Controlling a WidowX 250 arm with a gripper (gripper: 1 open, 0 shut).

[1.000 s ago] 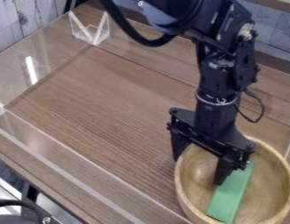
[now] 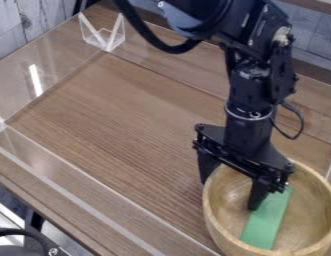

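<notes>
My black gripper (image 2: 241, 170) hangs over a round tan bowl (image 2: 221, 225) at the lower right, one finger reaching down inside the rim and the other outside it at the left. In the bowl lies a green flat oblong object (image 2: 265, 222), partly under the gripper's right side. The fingertips are dark and overlap the bowl's shadow, so whether they hold anything cannot be told.
The wooden tabletop (image 2: 108, 130) is clear to the left and behind. A clear plastic holder (image 2: 102, 32) stands at the far upper left, near the table's edge. A dark cable shows at the lower left corner.
The arm and gripper have shifted very slightly; the bowl and green object have moved slightly to the right with them.
</notes>
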